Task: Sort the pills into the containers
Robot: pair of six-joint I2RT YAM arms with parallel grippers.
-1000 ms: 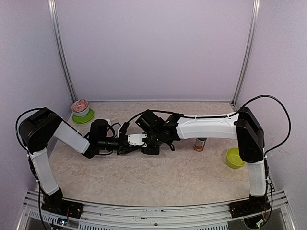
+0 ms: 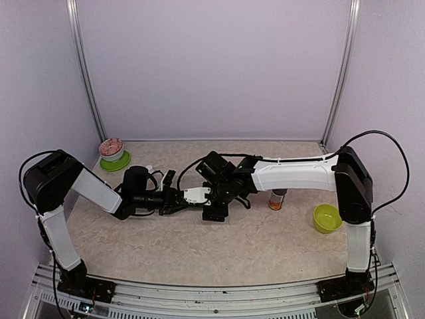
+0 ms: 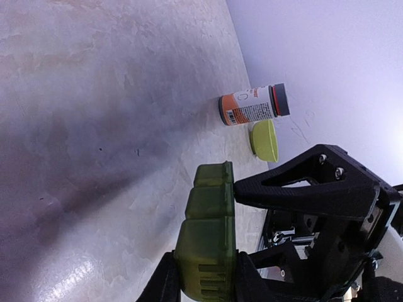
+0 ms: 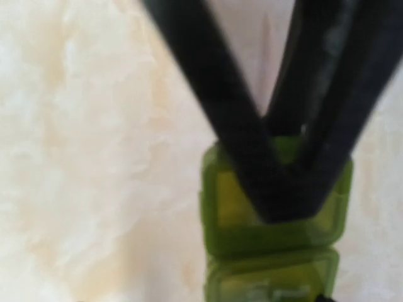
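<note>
In the left wrist view, a green pill organizer (image 3: 208,233) with a row of lidded compartments is held upright off the table by my left gripper, shut on its lower end. My right gripper stands beside its upper part with a gap between its fingers, one fingertip at or very near the edge of a lid. From the right wrist view, a dark finger (image 4: 283,201) overlaps an end compartment of the organizer (image 4: 236,236); all lids in sight look closed. An orange-labelled pill bottle (image 2: 277,199) stands capped on the table. No loose pills can be made out.
Toward the right of the table sits a lime-green bowl (image 2: 327,218). A green plate (image 2: 116,163) with a white bowl and a red-patterned piece (image 2: 111,145) on it is at the back left. The front of the table (image 2: 199,259) is clear.
Over the last second my right gripper shifted a little to the right, away from my left gripper. My left arm has stayed practically still.
</note>
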